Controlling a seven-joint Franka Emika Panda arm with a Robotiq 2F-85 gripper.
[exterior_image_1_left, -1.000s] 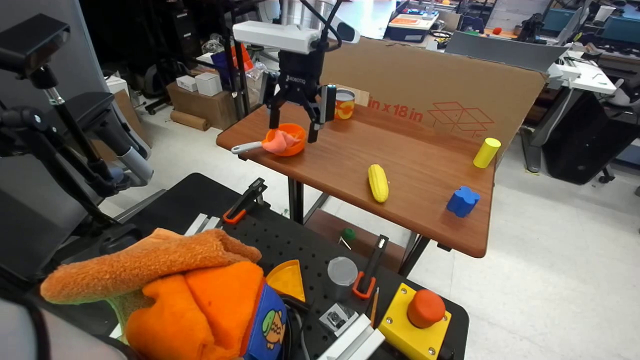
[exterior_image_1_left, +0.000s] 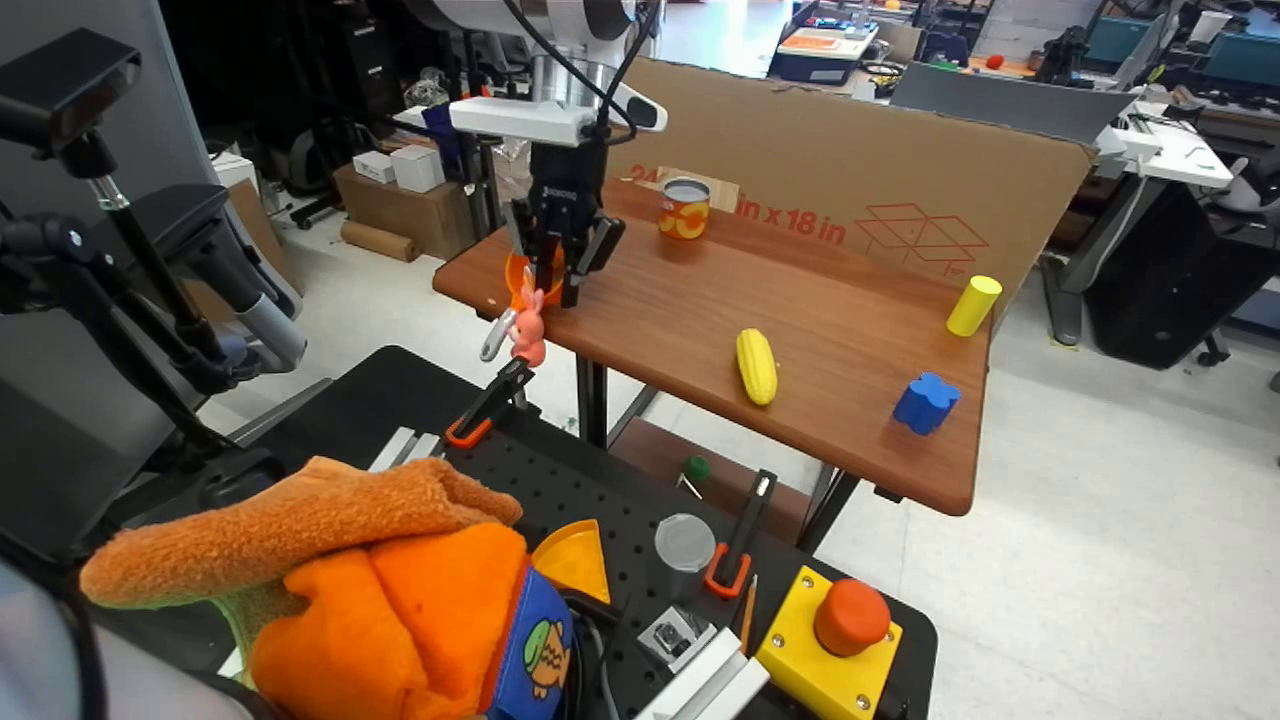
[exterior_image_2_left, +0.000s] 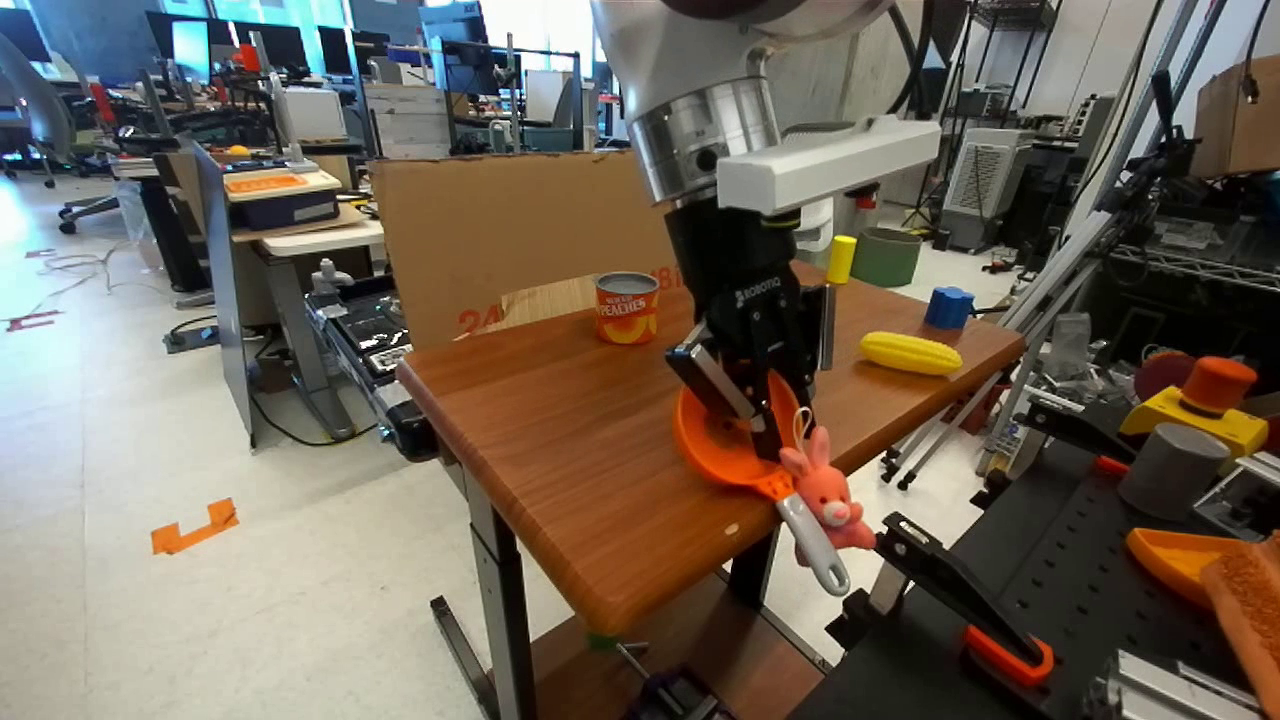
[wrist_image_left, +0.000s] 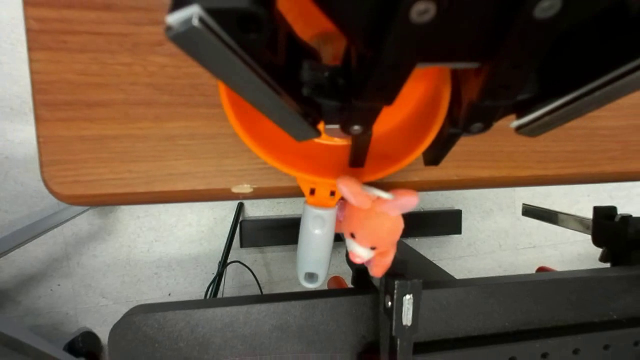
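An orange pan (exterior_image_2_left: 708, 438) with a grey handle (exterior_image_2_left: 812, 546) is at the table's near left edge, seemingly tilted, its handle sticking out past the edge. A pink plush bunny (exterior_image_2_left: 828, 494) is beside the handle, beyond the edge and over the gap before the black bench; whether anything supports it is unclear. My gripper points down at the pan, part open. In the wrist view one fingertip (wrist_image_left: 358, 151) overlaps the pan and the other lies by its right rim. Whether they touch the pan wall between them is hidden.
On the wooden table (exterior_image_1_left: 672, 324) stand a peach can (exterior_image_1_left: 684, 209), a yellow corn cob (exterior_image_1_left: 757, 366), a blue block (exterior_image_1_left: 926, 402) and a yellow cylinder (exterior_image_1_left: 973, 306). A cardboard wall (exterior_image_1_left: 888, 180) closes the back. The table's middle is clear.
My gripper has moved down and left onto the pan, its fingers closer together. The bunny has gone from inside the pan to beyond the table edge. The pan has shifted left and its handle has swung round.
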